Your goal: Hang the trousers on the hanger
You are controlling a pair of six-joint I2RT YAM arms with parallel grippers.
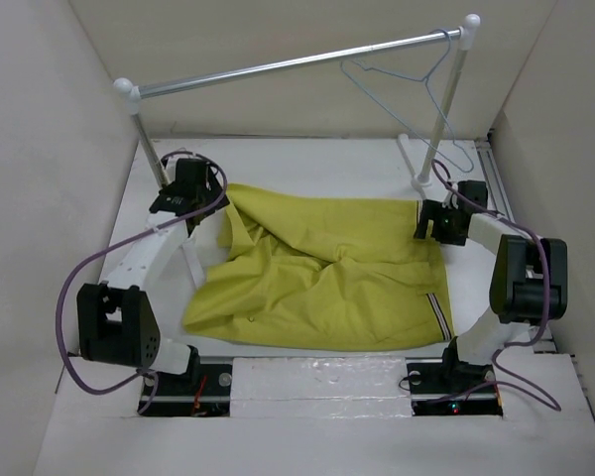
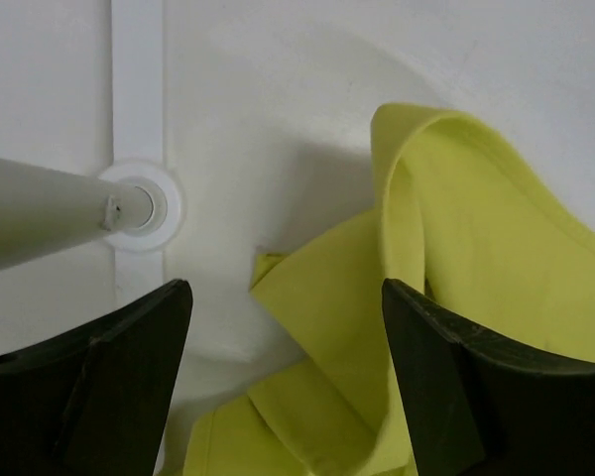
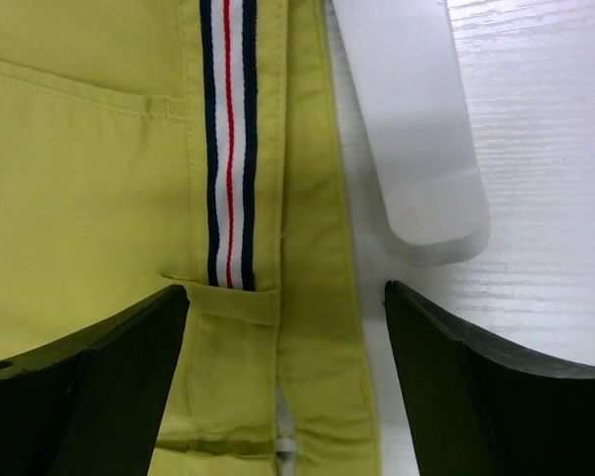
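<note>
Mustard-yellow trousers [image 1: 327, 288] lie rumpled across the table, with striped trim [image 3: 230, 149] showing in the right wrist view. My left gripper [image 1: 218, 201] is open at their upper left corner; in its wrist view a raised fold [image 2: 397, 198] of cloth reaches the right finger [image 2: 441, 377], ungripped. At the upper right edge, my right gripper [image 1: 426, 222] has its fingers apart, over the trim and the trouser edge [image 3: 327, 327], with no grip on the cloth visible. The blue wire hanger [image 1: 425, 78] hangs at the right end of the rail [image 1: 297, 64].
Rack posts [image 1: 446, 119] stand at both sides, the left one [image 2: 59, 208] close to my left gripper. A white foot bar [image 3: 416, 129] lies beside the trousers at right. Bare table [image 1: 307, 164] shows behind the cloth.
</note>
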